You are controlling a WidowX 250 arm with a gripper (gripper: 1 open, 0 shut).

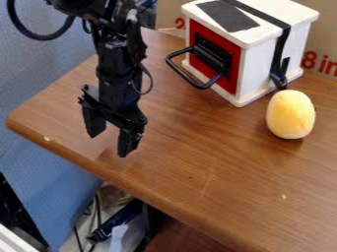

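My black gripper (110, 136) hangs low over the left part of the wooden table, fingers pointing down and spread apart with nothing between them. To its right stands a white box (277, 30) with a red front (224, 84), a black bar handle sticking out from it and a black strap over it. A yellow oval object (290, 114), like a soft fruit or egg, sits on the table right of the box's front, apart from my gripper.
A cardboard box (316, 69) stands behind the white box. The table's front and middle are clear. Past its left edge are a blue surface and some clutter below.
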